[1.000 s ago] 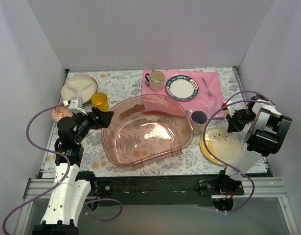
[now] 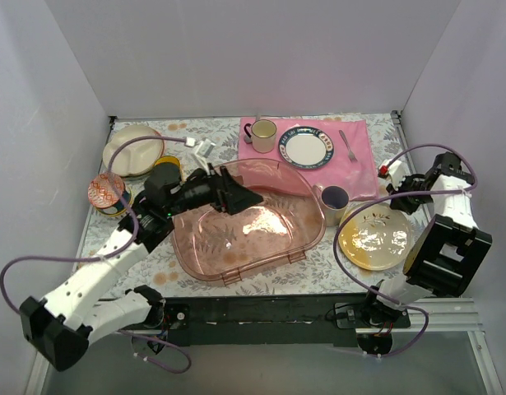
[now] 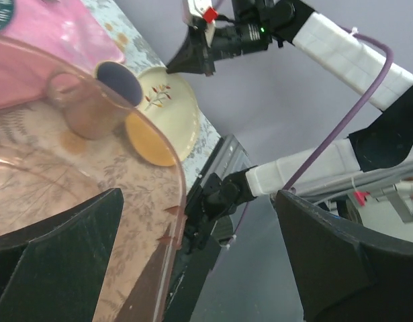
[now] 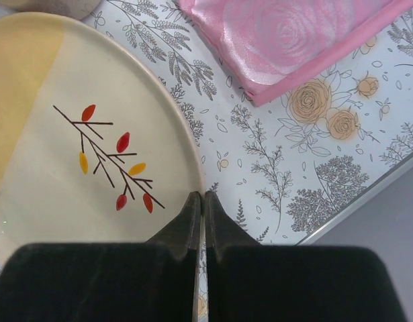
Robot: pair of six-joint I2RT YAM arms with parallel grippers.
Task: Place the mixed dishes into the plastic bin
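The pink clear plastic bin [image 2: 199, 262] stands empty mid-table. Over it hangs my left gripper [image 2: 246, 200], open with nothing between its fingers. At the right, the cream and yellow plate [image 2: 374, 239] with a leaf twig has its rim pinched by my right gripper, which is shut on it. A grey mug [image 2: 334, 204] stands between plate and bin. On the pink cloth are a blue-rimmed plate [image 2: 306, 147], a cream mug [image 2: 262, 135] and a fork [image 2: 348, 146]. At left lie a divided cream plate [image 2: 136, 151], an orange patterned bowl [image 2: 104, 191] and a yellow cup [image 2: 168, 162], partly behind my left arm.
The pink cloth [image 2: 355, 177] covers the back middle of the table. Grey walls close in the sides and back. A strip of patterned tabletop [image 2: 314, 284] is bare at the front.
My left gripper has swung right from beside the yellow cup to over the bin. My right gripper has shifted slightly right and back, and the plate's position and tilt have changed a little.
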